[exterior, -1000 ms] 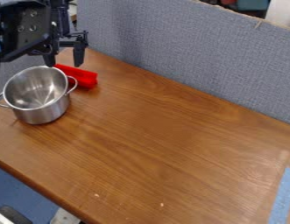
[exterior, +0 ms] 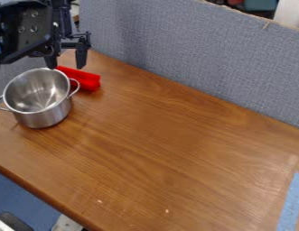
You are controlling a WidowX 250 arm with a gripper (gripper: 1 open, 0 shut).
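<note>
My gripper (exterior: 67,56) is at the upper left, dark, with its fingers apart and pointing down, open. Just below it lies a red object (exterior: 87,79) on the wooden table, partly behind a steel pot (exterior: 38,106) with two side handles. The pot stands upright near the table's left edge. I cannot tell from this view whether the fingers touch anything; nothing shows held in them.
The wooden table (exterior: 188,153) is bare across the middle and right. A grey padded wall (exterior: 200,54) runs along the back. A light blue strip (exterior: 286,203) lies at the right edge.
</note>
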